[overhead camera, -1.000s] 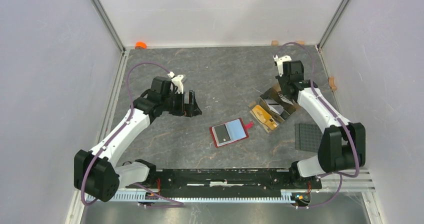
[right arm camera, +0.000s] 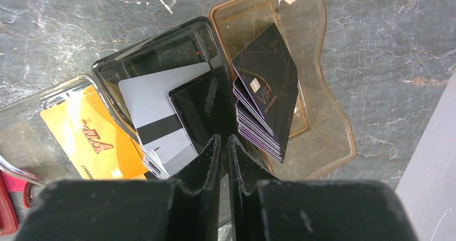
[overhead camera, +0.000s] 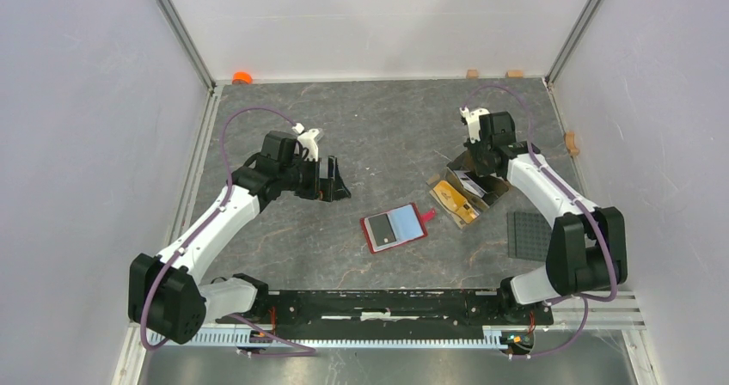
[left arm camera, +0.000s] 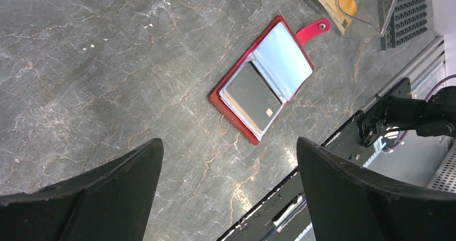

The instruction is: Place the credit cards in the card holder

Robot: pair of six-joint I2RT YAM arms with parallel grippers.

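Note:
The red card holder [overhead camera: 394,228] lies opened flat on the table. In the left wrist view a black card [left arm camera: 253,97] shows in one side of the holder, while its other side is a clear pale sleeve. My left gripper, fingers wide apart and empty, is left of the holder. Above the card bins my right gripper points down, its fingertips parted by a narrow gap, with no card visible between them. Under it, grey cards [right arm camera: 161,98] and a black card [right arm camera: 207,109] lie in the middle bin; black VIP cards [right arm camera: 266,74] fill the far bin.
Orange cards [right arm camera: 94,136] occupy the bin nearest the holder. The bins' rims [right arm camera: 215,23] stand close together. A dark ridged mat [overhead camera: 529,235] lies at the right edge. The table's middle and back are bare.
In the top view my right gripper has shifted a little to the left over the bins. The left gripper has drifted slightly right. The card holder has not moved.

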